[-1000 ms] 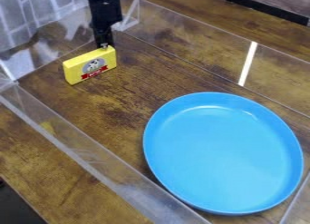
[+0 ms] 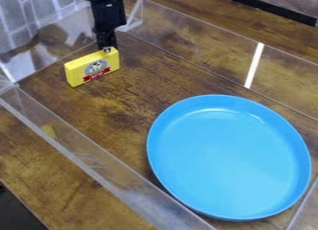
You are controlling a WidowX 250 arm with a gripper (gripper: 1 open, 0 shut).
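A yellow box (image 2: 92, 66) with a red and white label lies on the wooden floor at the upper left. My gripper (image 2: 107, 44) is at the top, dark and small, its tips just at the box's far right end. Whether it touches the box or how far its fingers stand apart is too small to tell.
A large blue plate (image 2: 229, 155) fills the lower right. Clear plastic walls run along the left and across the back. Bare wood lies between the box and the plate.
The gripper has shifted very slightly at the box's far end. The box looks unmoved.
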